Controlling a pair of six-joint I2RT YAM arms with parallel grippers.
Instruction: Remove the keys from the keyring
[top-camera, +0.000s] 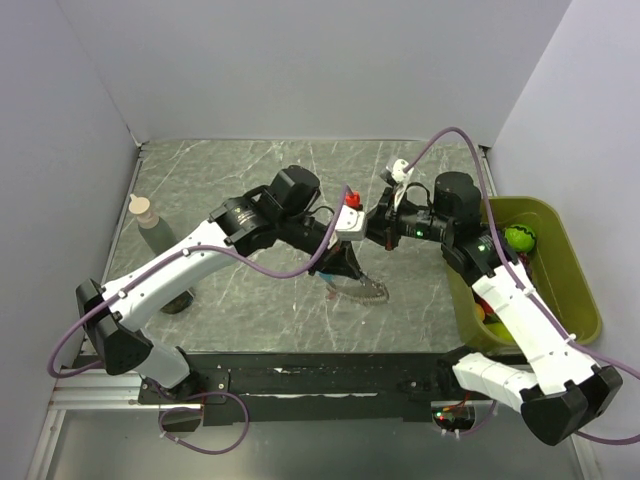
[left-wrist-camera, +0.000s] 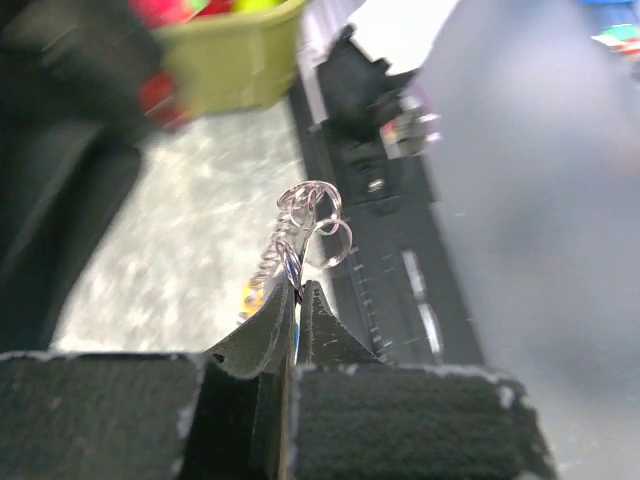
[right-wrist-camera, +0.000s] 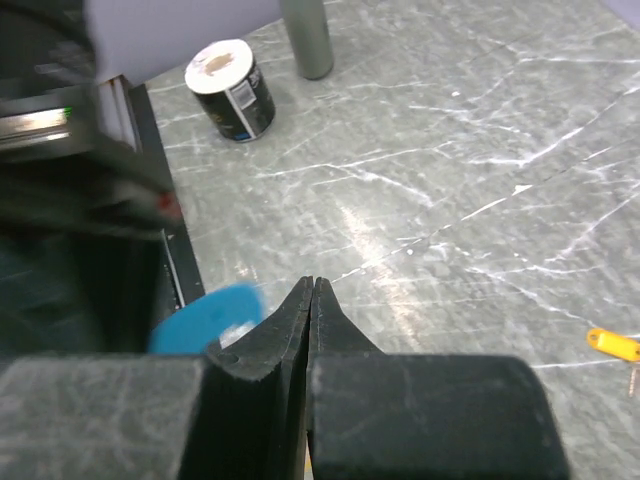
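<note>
My left gripper (top-camera: 350, 270) is shut on the keyring (left-wrist-camera: 325, 225), whose wire loops and chain rise from between its fingertips in the left wrist view; in the top view the chain (top-camera: 365, 295) hangs below it. My right gripper is shut with nothing visible between its fingers, just right of and above the left one in the top view. A yellow tag (right-wrist-camera: 610, 342) lies on the table in the right wrist view. A blue object (right-wrist-camera: 205, 318) is partly hidden behind the black gripper body.
A green bin (top-camera: 565, 300) with toys stands at the right. A bottle (top-camera: 157, 234) and a can (right-wrist-camera: 242, 105) stand at the left. The marble table (top-camera: 220, 320) is clear around them, with walls behind and at both sides.
</note>
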